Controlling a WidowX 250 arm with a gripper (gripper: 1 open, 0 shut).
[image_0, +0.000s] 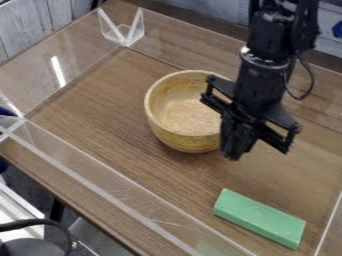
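Note:
My black gripper (230, 146) reaches down from the top right over the wooden table, its tip just in front of and right of a pale yellow round bowl (171, 105), covering part of it. No object shows at the tip; whether the fingers are open or shut is unclear. A green rectangular block (257, 218) lies at the lower right, nearer the camera than the gripper.
A small clear plastic piece (123, 28) sits at the back left. The left of the table (80, 110) is otherwise bare. Dark cables lie beyond the table's edge at the lower left.

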